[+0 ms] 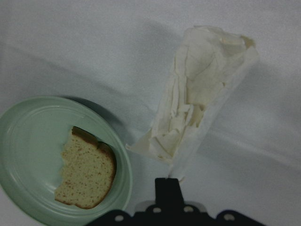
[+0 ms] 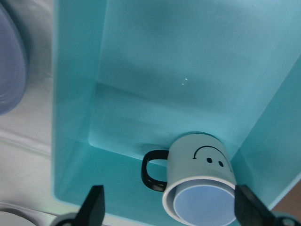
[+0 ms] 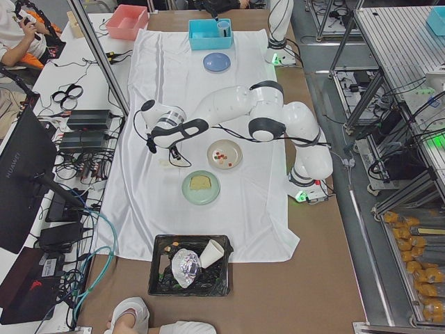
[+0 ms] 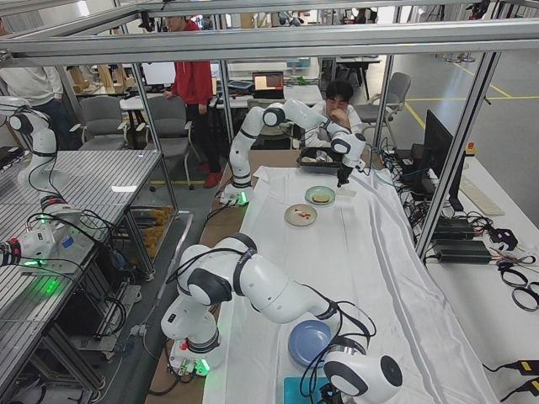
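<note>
A crumpled cream paper wrapper (image 1: 197,89) hangs from my left gripper above the white cloth beside the green plate (image 1: 28,155), which holds a bitten bread slice (image 1: 87,169). My left gripper is at the wrapper's near end; its dark fingertips appear close together, and they grip the paper. In the right wrist view my right gripper stands open over the teal bin (image 2: 160,56), its fingers either side of a smiley mug (image 2: 195,160) with a light blue cup (image 2: 202,205) inside.
A beige plate (image 3: 224,154) with small food bits and a blue plate (image 3: 216,61) share the cloth. A black tray (image 3: 168,282) with foil and a white cup sits at the near end; a pink bin (image 3: 128,21) stands at the back left.
</note>
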